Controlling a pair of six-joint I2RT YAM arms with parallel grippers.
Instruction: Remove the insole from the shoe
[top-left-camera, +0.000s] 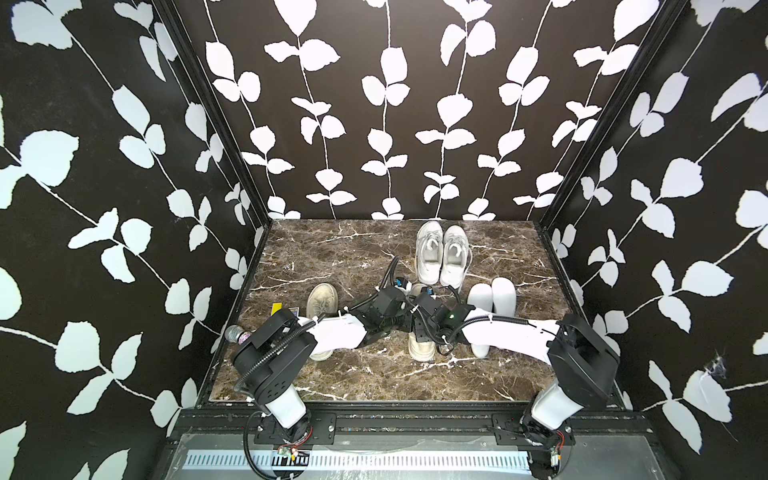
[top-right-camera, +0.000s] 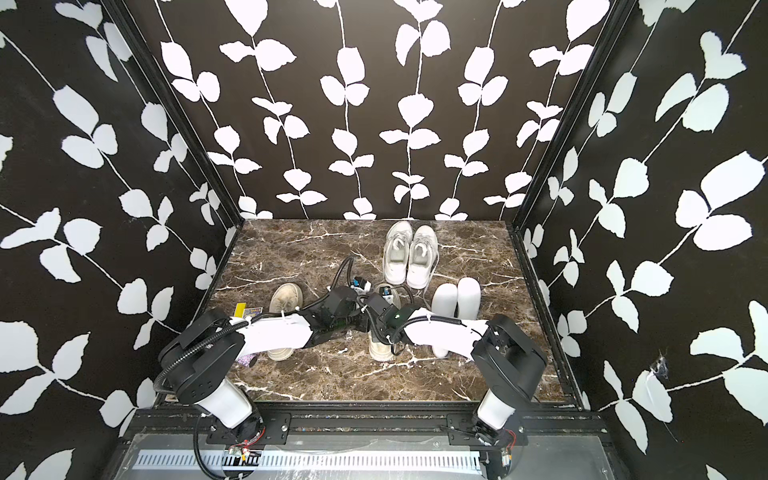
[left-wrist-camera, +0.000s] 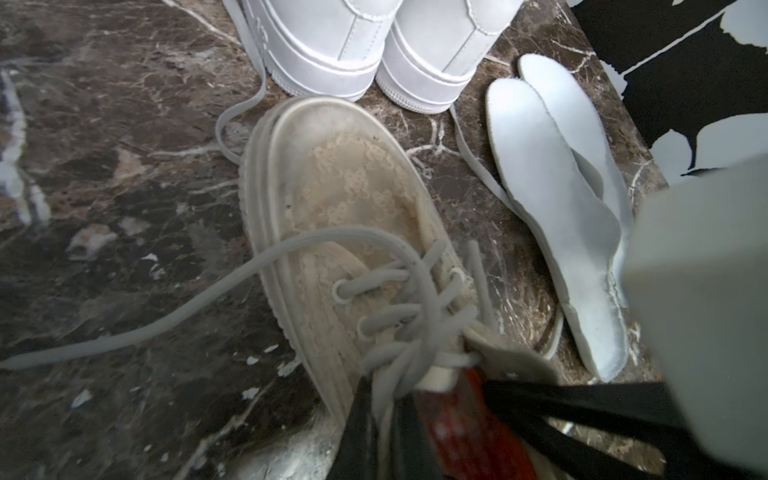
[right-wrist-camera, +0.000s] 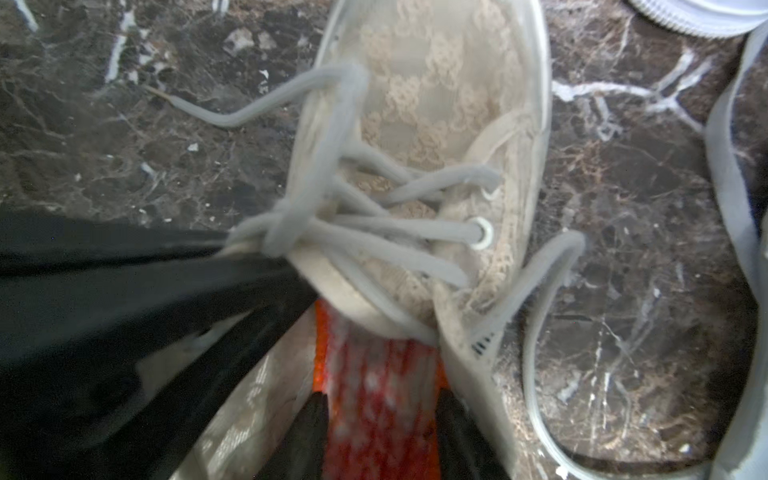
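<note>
A beige lace-up shoe (right-wrist-camera: 416, 72) lies toe-away at the middle of the table, beneath both grippers. Its red insole (right-wrist-camera: 376, 360) shows in the opening below the laces. My left gripper is shut at the side of the laces and tongue, with a lace over it; whether cloth is between its fingers is unclear. My right gripper is part open, its fingertips over the red insole inside the shoe opening, one at each side of it.
White sneakers (top-left-camera: 429, 252) stand behind, two white insoles (left-wrist-camera: 544, 208) lie to the right, and another beige shoe (top-right-camera: 284, 297) lies left beside small items. The back left of the table is clear.
</note>
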